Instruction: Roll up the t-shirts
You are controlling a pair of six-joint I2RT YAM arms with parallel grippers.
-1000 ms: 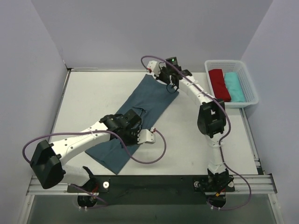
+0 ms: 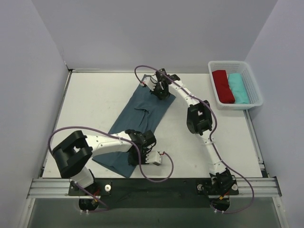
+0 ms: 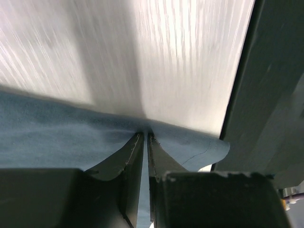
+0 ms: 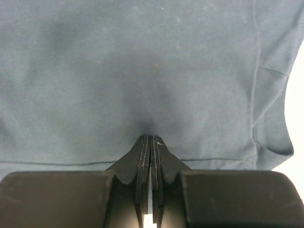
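Note:
A blue-grey t-shirt (image 2: 118, 123) lies spread diagonally on the white table. My left gripper (image 2: 138, 162) is down on the near part of the shirt at its right side; in the left wrist view its fingertips (image 3: 145, 135) are close together at the shirt's edge, and whether any cloth is between them is hard to see. My right gripper (image 2: 156, 92) is on the far part of the shirt; in the right wrist view (image 4: 149, 140) it is shut at the cloth.
A white basket (image 2: 254, 95) at the back right holds a red folded cloth (image 2: 223, 85) and a turquoise one (image 2: 238, 88). The dark front edge of the table lies just below the shirt. Right of the shirt the table is clear.
The left arm has shifted right and toward the front edge, down onto the shirt. The right arm has moved left and lower on the far part of the shirt.

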